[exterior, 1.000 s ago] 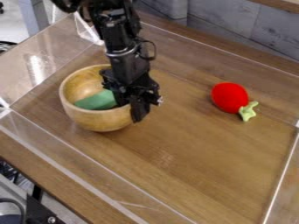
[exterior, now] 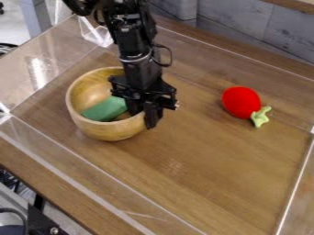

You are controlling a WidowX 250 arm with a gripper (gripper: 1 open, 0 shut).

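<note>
A wooden bowl (exterior: 88,96) sits on the left part of the table with a green object (exterior: 106,108) inside it. My black gripper (exterior: 150,114) reaches down over the bowl's right side, its fingertips at or near the rim and partly hiding it; whether the fingers grip the rim is hard to see. A red toy vegetable (exterior: 241,101) with a pale green top lies on the right.
The wooden table (exterior: 215,170) is clear to the right of and in front of the bowl. Clear strips run along its left and right sides, and a grey wall stands behind.
The bowl, the green object in it and my gripper have shifted slightly to the right in the view. The red toy has stayed put.
</note>
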